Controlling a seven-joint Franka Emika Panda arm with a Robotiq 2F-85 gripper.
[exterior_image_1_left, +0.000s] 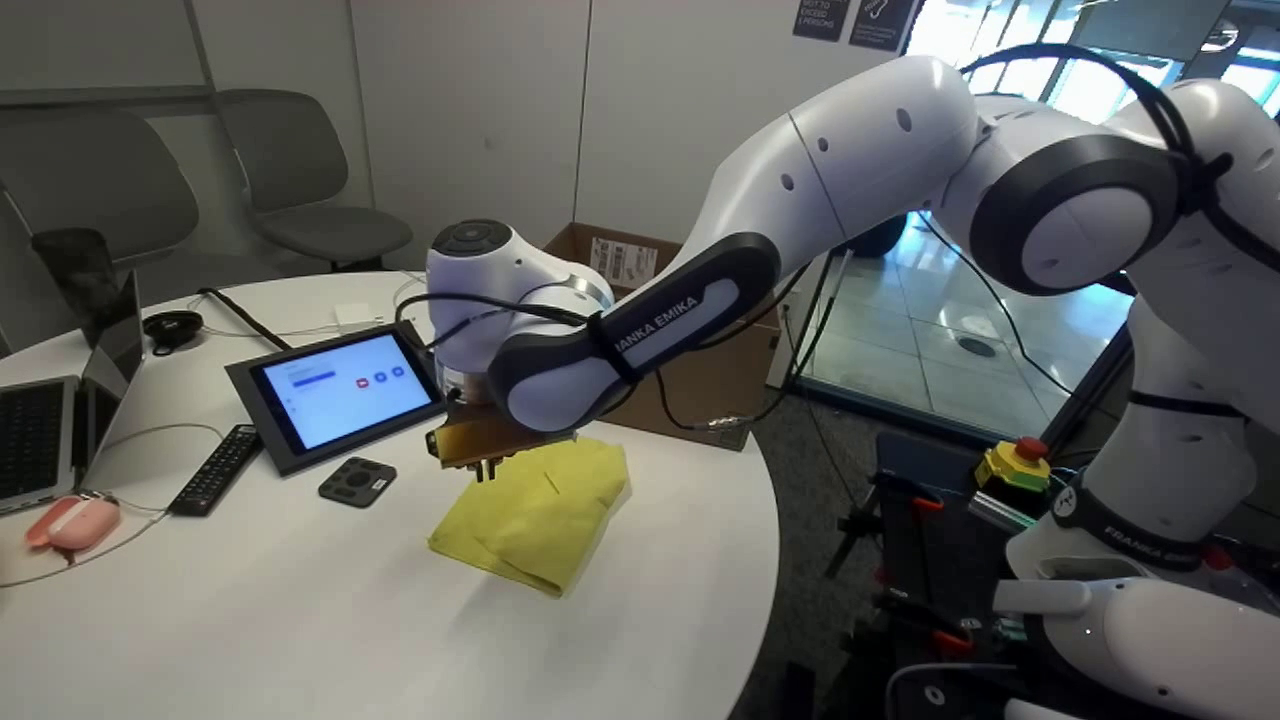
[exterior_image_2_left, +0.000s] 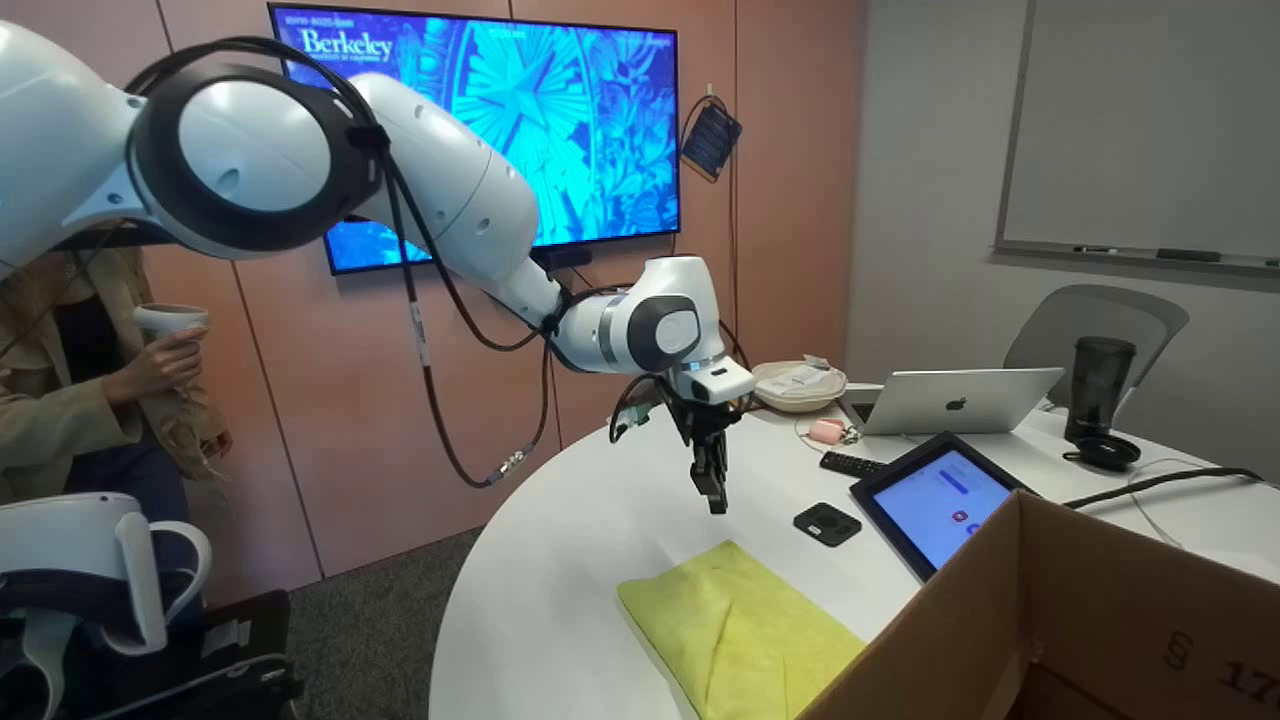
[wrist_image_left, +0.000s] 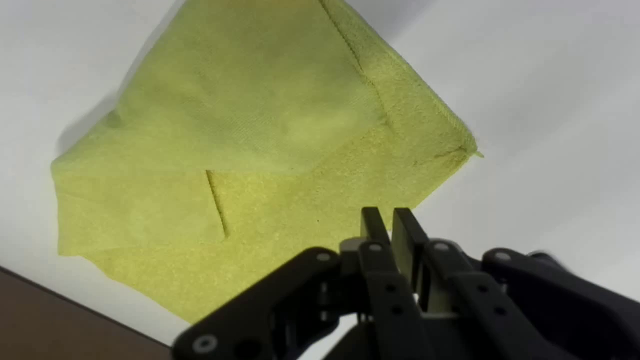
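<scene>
A yellow cloth (exterior_image_1_left: 540, 510) lies on the white table, partly folded over itself. In the wrist view the cloth (wrist_image_left: 240, 108) shows overlapping folds and a short dark crease, with a corner pointing right. My gripper is over its lower right edge in that view. From the second exterior view, my gripper (exterior_image_2_left: 716, 502) is raised above the table, clear of the cloth (exterior_image_2_left: 738, 630). Its fingers stand close together with a narrow gap, and no cloth hangs from them. Whether anything sits deeper between them cannot be told.
An open cardboard box (exterior_image_2_left: 948, 624) stands beside the cloth. A tablet (exterior_image_1_left: 342, 396), a black puck-like device (exterior_image_1_left: 357, 481), a remote (exterior_image_1_left: 216, 469), a pink case (exterior_image_1_left: 74, 524) and a laptop (exterior_image_1_left: 36, 438) occupy the far side. The table's front (exterior_image_1_left: 360, 636) is bare.
</scene>
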